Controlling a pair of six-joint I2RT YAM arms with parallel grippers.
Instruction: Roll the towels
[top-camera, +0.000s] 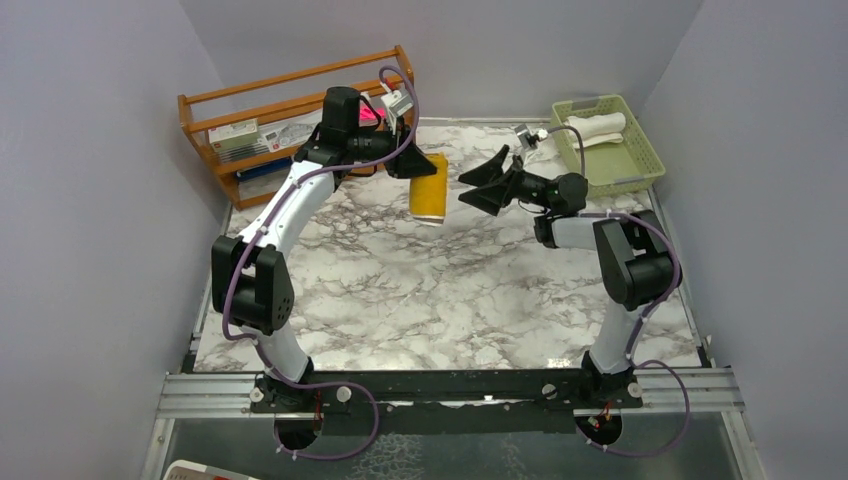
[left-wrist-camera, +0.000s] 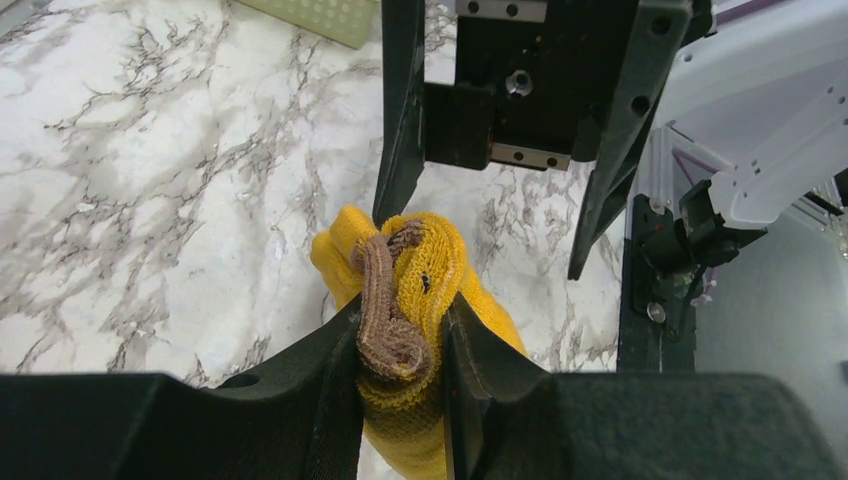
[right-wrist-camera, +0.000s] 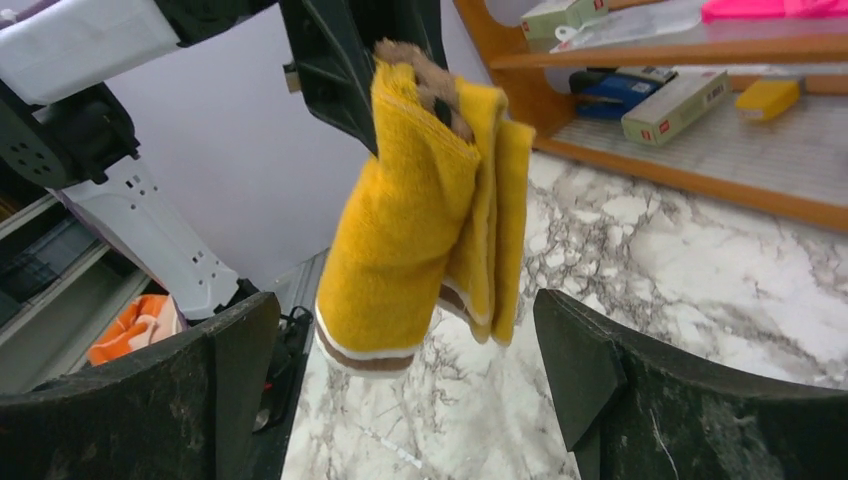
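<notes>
A yellow towel (top-camera: 429, 192) with a brown-and-white edge hangs bunched from my left gripper (top-camera: 425, 168), which is shut on one end of it. In the left wrist view the towel (left-wrist-camera: 415, 265) is pinched between the fingers, its brown edge folded on top. Seen from the right wrist, the towel (right-wrist-camera: 400, 230) hangs folded above the table with its lower end free. Just to the right, my right gripper (top-camera: 487, 182) stands open, fingers apart and pointing at the towel, not touching it in the top view.
At the back right is a green basket (top-camera: 625, 165) holding a rolled white towel (top-camera: 597, 128). A wooden rack (top-camera: 230, 190) with boxes stands at the back left, close behind the left arm. The marble table (top-camera: 430, 310) is clear in the middle and front.
</notes>
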